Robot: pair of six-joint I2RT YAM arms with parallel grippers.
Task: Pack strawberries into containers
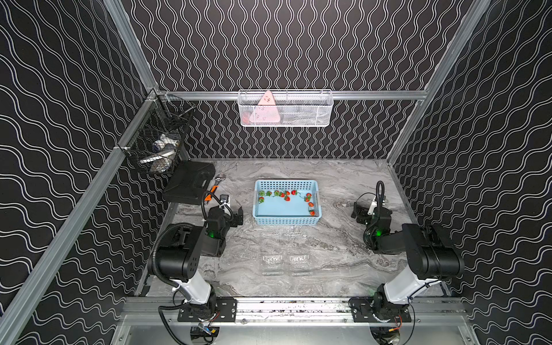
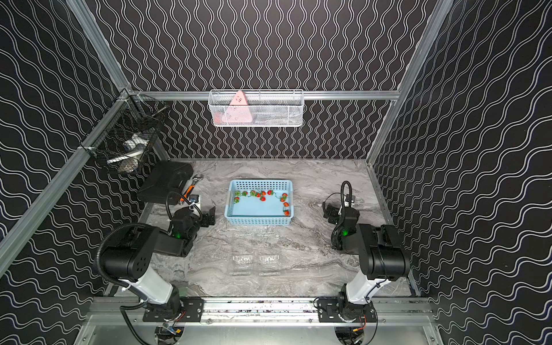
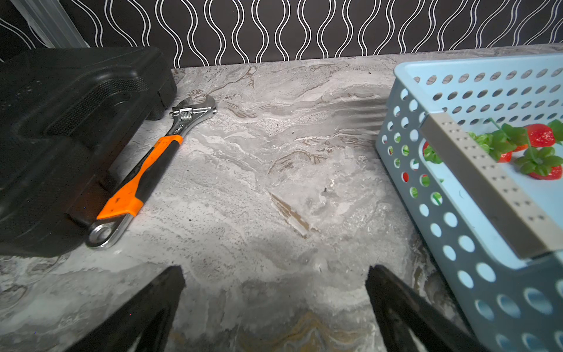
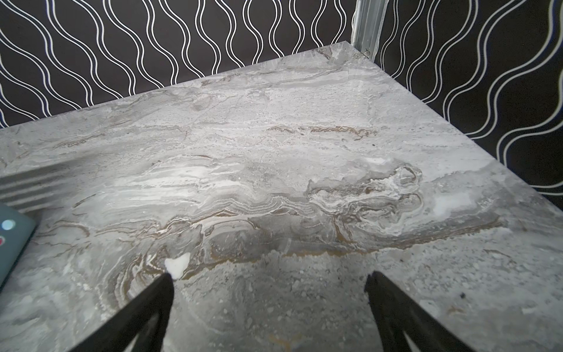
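Observation:
A light-blue perforated basket (image 1: pixel 285 211) sits at the table's middle, holding several strawberries (image 1: pixel 287 197) along its back and sides. Clear plastic containers (image 1: pixel 299 260) stand on the table in front of it, faint against the marble. My left gripper is open and empty, left of the basket, whose side fills the right of the left wrist view. My right gripper is open and empty over bare table to the basket's right.
A black case (image 1: pixel 187 178) and an orange-handled wrench (image 3: pixel 153 167) lie at the back left. A white wire basket (image 1: pixel 304 112) hangs on the back wall, a black one (image 1: pixel 158 132) on the left. The table's right side is clear.

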